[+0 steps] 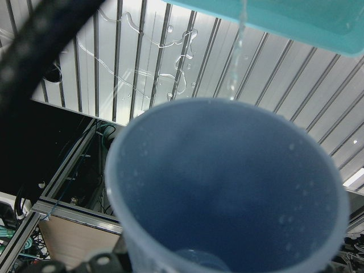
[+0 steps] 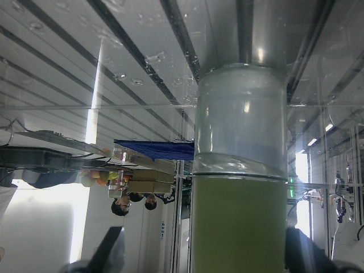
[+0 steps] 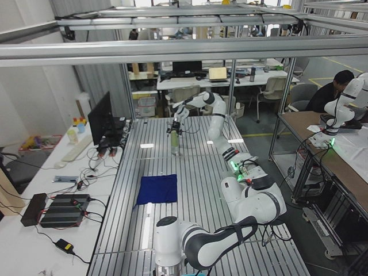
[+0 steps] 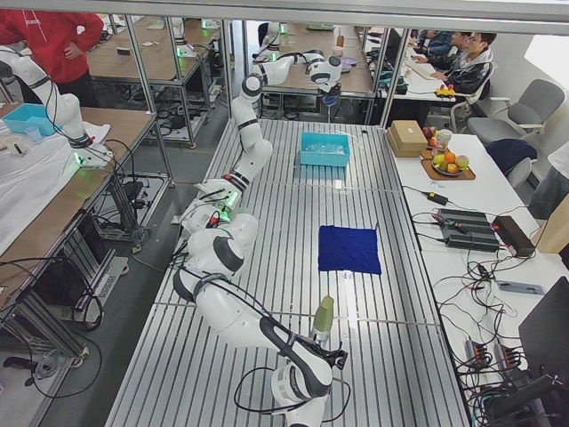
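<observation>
In the left wrist view a blue-grey cup (image 1: 224, 170) fills the lower middle at my left gripper, a thin water stream above it, near a turquoise tub (image 1: 307, 17). In the camera right view that gripper (image 4: 328, 89) is at the far end over the tub (image 4: 324, 153). My right gripper (image 4: 324, 354) is at the near end, around a clear container with a green top (image 4: 323, 318), which stands between its fingers in the right wrist view; whether they grip it I cannot tell. A dark blue cloth (image 4: 348, 249) lies on the slatted deck between the arms.
Water drops lie on the deck beside the tub. A side table (image 4: 462, 196) holds fruit, boxes, electronics, cables and a monitor along one edge. The deck around the cloth is mostly clear. Frame rails (image 3: 184, 49) cross overhead.
</observation>
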